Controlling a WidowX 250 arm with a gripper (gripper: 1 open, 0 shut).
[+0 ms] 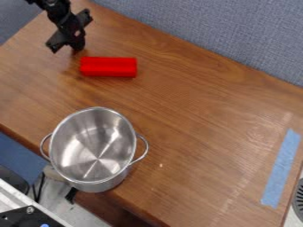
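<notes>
The black gripper (pixel 69 38) is at the upper left, over the wooden table (pixel 213 115), just above and left of a red cylinder (pixel 108 66). It looks shut, with nothing visible between its fingers, though it is small and dark. The red cylinder lies on its side. A steel pot (pixel 94 148) with two side handles stands at the table's front left edge, empty.
A strip of blue tape (pixel 281 167) runs along the right side. A grey padded wall (pixel 236 49) borders the back. The middle and right of the table are clear.
</notes>
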